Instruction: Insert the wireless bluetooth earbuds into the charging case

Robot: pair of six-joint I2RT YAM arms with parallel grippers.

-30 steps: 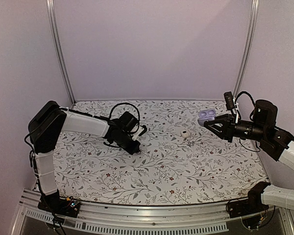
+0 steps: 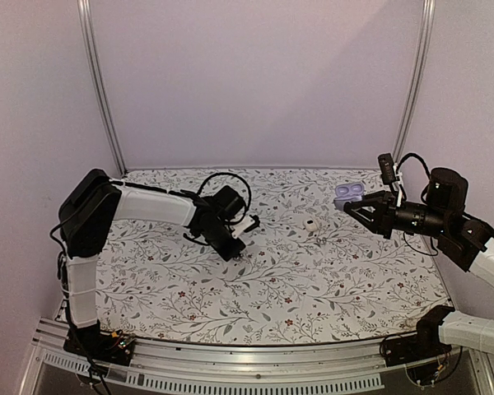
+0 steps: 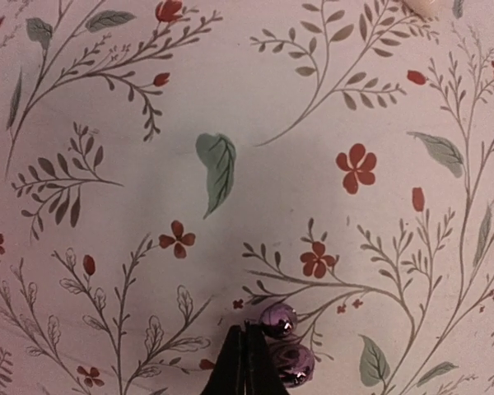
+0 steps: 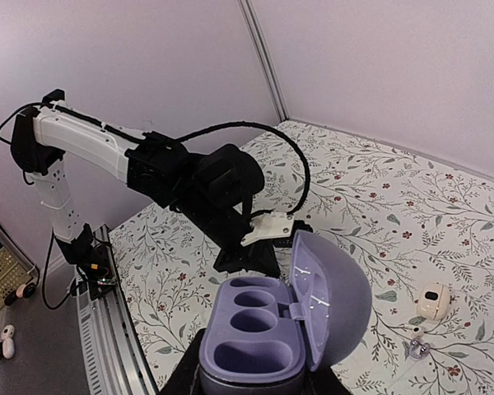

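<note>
Purple charging case (image 4: 255, 333) is held by my right gripper (image 2: 354, 204), shut on its lower part. Its lid (image 4: 337, 300) stands raised, and the visible wells look empty. A shiny purple earbud (image 3: 292, 364) lies on the cloth just right of the fingertips of my left gripper. That gripper is shut, with nothing showing between its fingers; whether they touch the earbud I cannot tell. From the right side, the case hides those fingertips. Another small shiny piece (image 4: 418, 348), perhaps the second earbud, lies on the cloth in the right wrist view.
A small white rounded object (image 2: 312, 225) rests on the table between the two arms. Flowered cloth (image 2: 313, 296) covers the table, and its front half is clear. A metal rail (image 2: 247, 350) runs along the front edge, with walls at the sides and back.
Over the last second the left arm has shifted a little to the right, low over the cloth. The right arm and the case look nearly still.
</note>
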